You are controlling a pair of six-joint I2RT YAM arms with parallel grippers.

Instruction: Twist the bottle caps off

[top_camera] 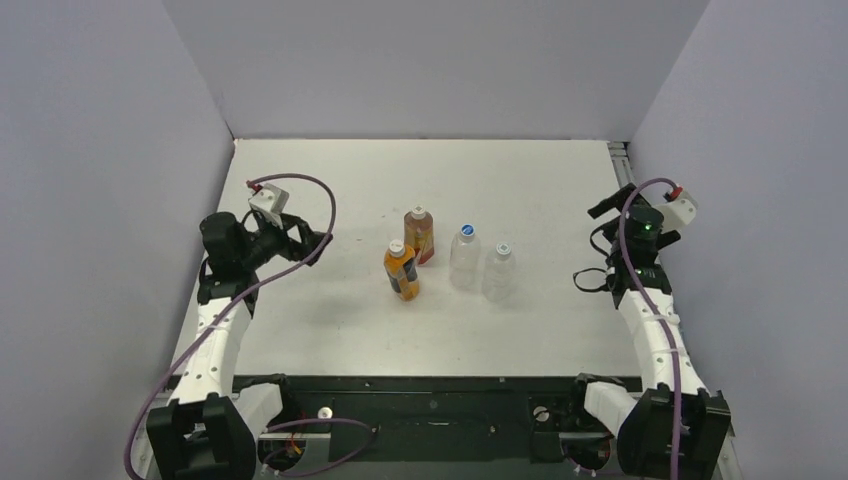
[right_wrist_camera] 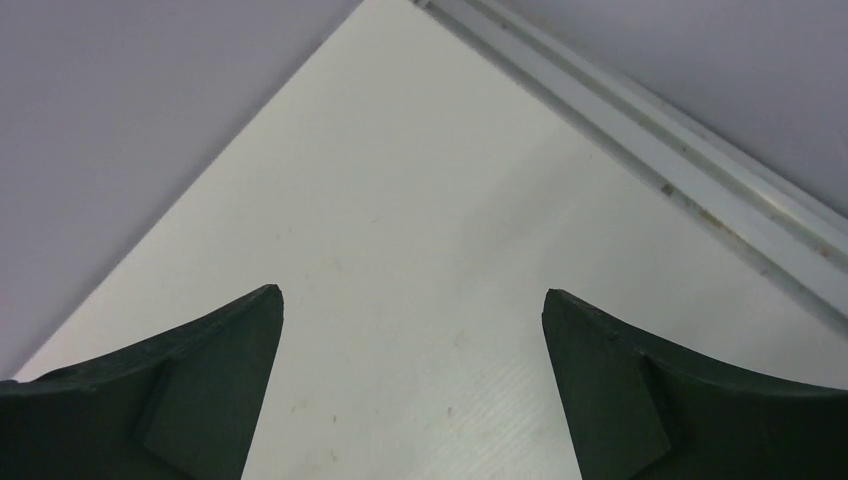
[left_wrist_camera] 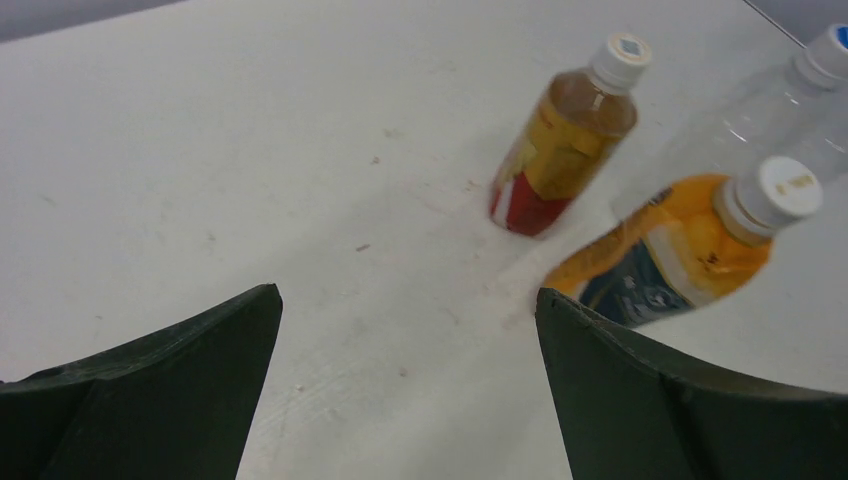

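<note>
Mid-table, several capped bottles stand upright. The orange one (top_camera: 402, 275) has a white cap (left_wrist_camera: 787, 187) and a dark label. Behind it is an amber-and-red bottle (top_camera: 419, 240), white cap (left_wrist_camera: 622, 58) on. To their right are a clear bottle with a blue-topped cap (top_camera: 467, 231) and a clear bottle with a white cap (top_camera: 503, 248). My left gripper (top_camera: 318, 240) is open and empty, left of the bottles; its fingers (left_wrist_camera: 165, 390) frame bare table. Far right, my right gripper (top_camera: 635, 215) is open, with no bottle in the right wrist view and nothing between its fingers.
Bare white table (top_camera: 330, 340) surrounds the bottle group. Grey walls close in the left, back and right sides. A metal rail (right_wrist_camera: 690, 155) runs along the right edge. Purple hoses (top_camera: 333, 200) loop over both arms.
</note>
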